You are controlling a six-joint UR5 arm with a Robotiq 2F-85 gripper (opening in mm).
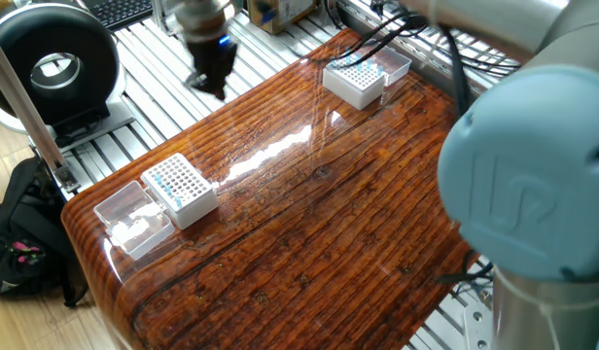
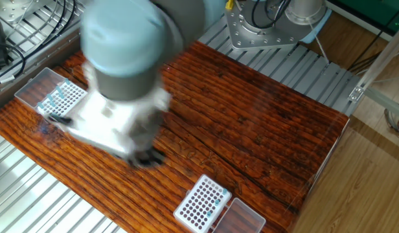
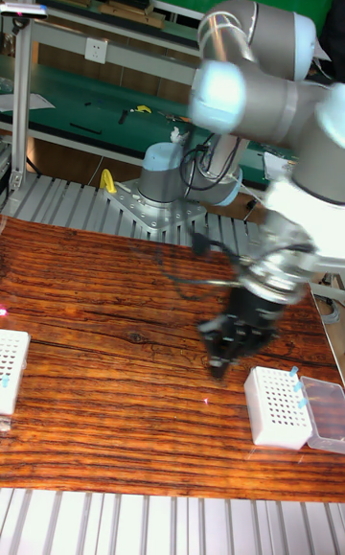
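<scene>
My gripper point(image 1: 207, 86) is motion-blurred, held in the air off the far side of the table in exterior view 1. In exterior view 3 the gripper point(image 3: 217, 351) appears just left of the right-hand white rack point(image 3: 276, 406). Blur hides whether its fingers are open and whether anything is between them. That same rack point(image 1: 188, 199), with its clear lid folded open, shows a row of blue pieces among its holes. At the table's other end stands a second white rack point(image 1: 354, 86), also holding blue pieces, its lid open; exterior view 3 cuts it off.
The glossy wooden table point(image 1: 309, 233) is bare between the racks. My large blue-capped arm joint point(image 1: 533, 175) fills the right of exterior view 1. Loose black cables point(image 1: 455, 58) hang along the arm. Slatted metal point(image 3: 153, 524) borders the table.
</scene>
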